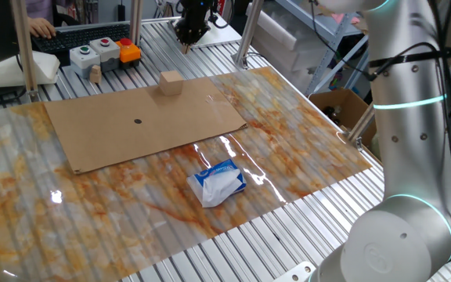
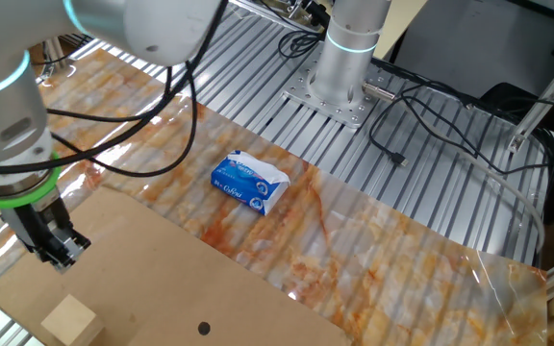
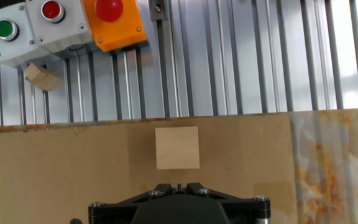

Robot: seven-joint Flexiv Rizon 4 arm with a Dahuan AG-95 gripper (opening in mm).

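A plain wooden cube (image 1: 171, 83) rests near the far edge of the brown cardboard sheet (image 1: 108, 139). From the wrist, the cube (image 3: 177, 148) appears just ahead of my gripper, whose fingertips are drawn together with nothing visible between them. In exterior view 2 the gripper (image 2: 69, 258) hangs above the cardboard's level, and the cube (image 2: 72, 321) is apart from it. A blue and white tissue pack (image 2: 249, 181) lies on the marbled mat (image 2: 344, 226), well away from the gripper.
Button boxes, one with an orange housing (image 1: 128, 52), stand beyond the cardboard beside a small wooden piece (image 1: 95, 74). Metal frame posts (image 1: 249, 33) rise at the table's far side. A black dot (image 1: 138, 121) marks the cardboard, which is otherwise mostly clear.
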